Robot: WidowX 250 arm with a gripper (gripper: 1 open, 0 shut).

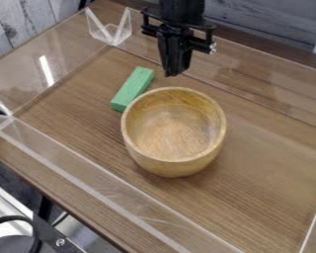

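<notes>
My gripper (176, 66) is at the top centre of the view, dark and pointing down, above and behind the wooden bowl (173, 131); it is shut, with nothing visible between its fingers. The round, empty bowl sits in the middle of the table. A green block (131, 89) lies at the bowl's back left, close to its rim.
A clear plastic object (111, 27) stands at the back left. The wooden table (260, 198) is bare to the right and front. A black cable (29, 232) runs at the lower left edge.
</notes>
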